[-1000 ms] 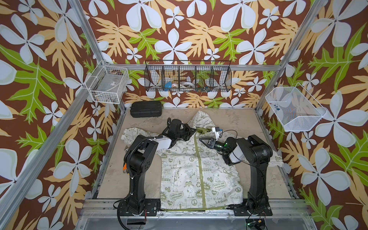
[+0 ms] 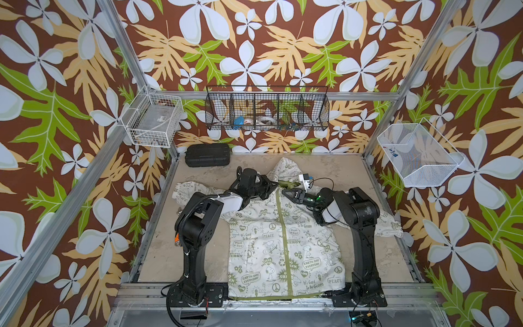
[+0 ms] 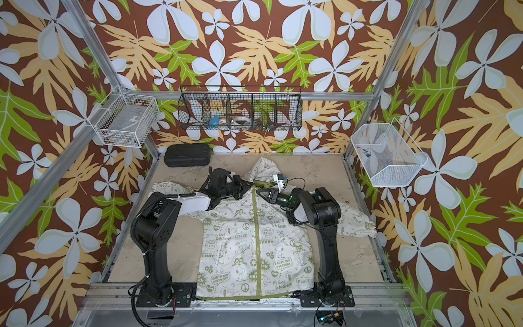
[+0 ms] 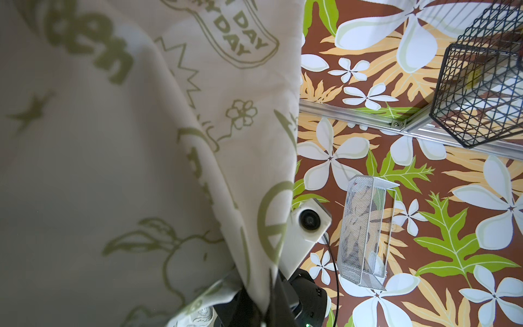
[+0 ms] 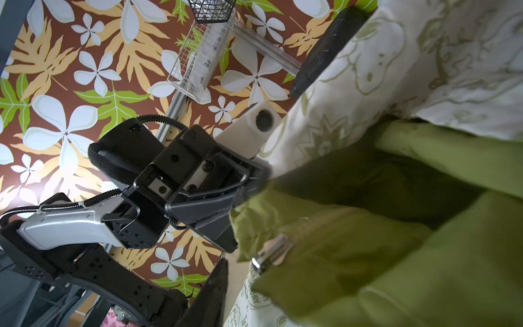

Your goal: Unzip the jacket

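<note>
A white jacket with green print lies front up between both arms, its olive zip strip running down the middle, hood at the back. My left gripper is shut on jacket fabric at the collar; in the left wrist view that fabric fills much of the frame. The silver zipper pull hangs on the olive collar beside the left gripper's fingers in the right wrist view. My right gripper is part open just right of the zip top, close to the pull, with no hold visible.
A black case lies at the back left. A divided wire basket hangs on the back rail, with white baskets at left and right. Bare table shows behind the right arm.
My right gripper has moved leftward and toward the back, closer to the collar and zip top. The left gripper stays in place at the collar.
</note>
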